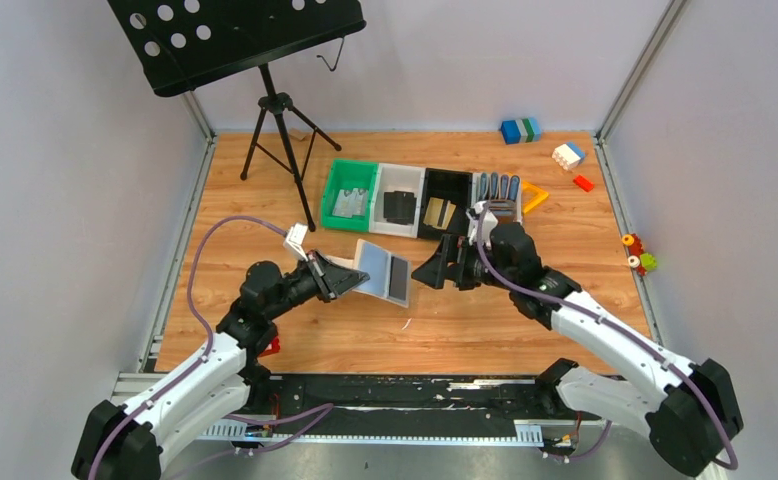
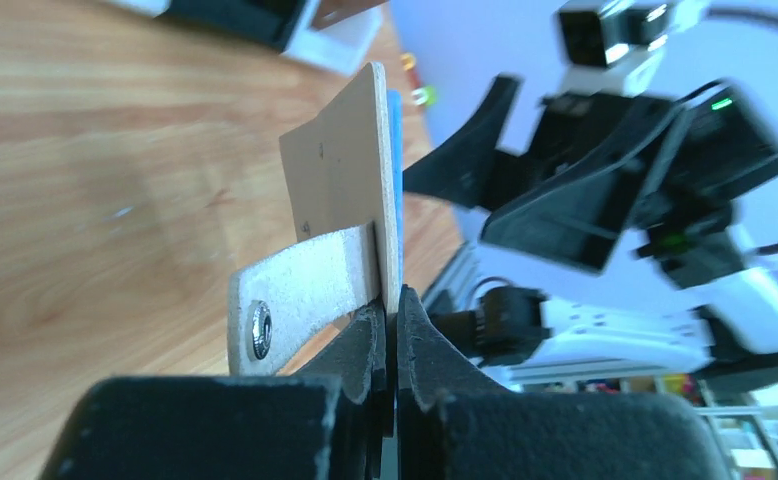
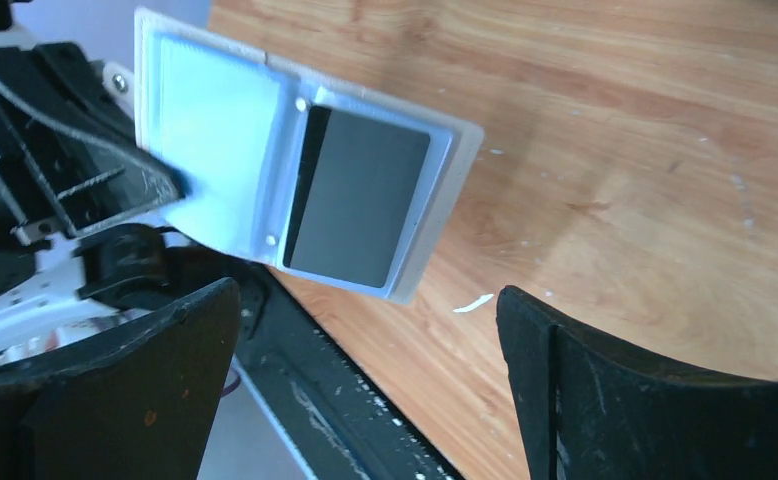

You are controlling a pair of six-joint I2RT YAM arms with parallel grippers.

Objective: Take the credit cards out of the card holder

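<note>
An open beige card holder [image 1: 373, 262] with pale blue inside and a dark grey card panel [image 3: 355, 195] is raised over the table, my left gripper [image 1: 350, 278] shut on its thin edge. In the left wrist view the holder [image 2: 330, 175] stands edge-on between those fingers, its snap flap toward the camera. My right gripper [image 1: 435, 268] is open just right of the holder, nothing between its fingers; in the right wrist view its fingertips point toward the holder's card side.
A row of bins, green [image 1: 330, 205], white, black and one with tools, runs behind both grippers. A music stand [image 1: 293, 160] is at back left. Toy bricks [image 1: 520, 131] lie at back right. The front middle of the table [image 1: 465, 340] is mostly clear.
</note>
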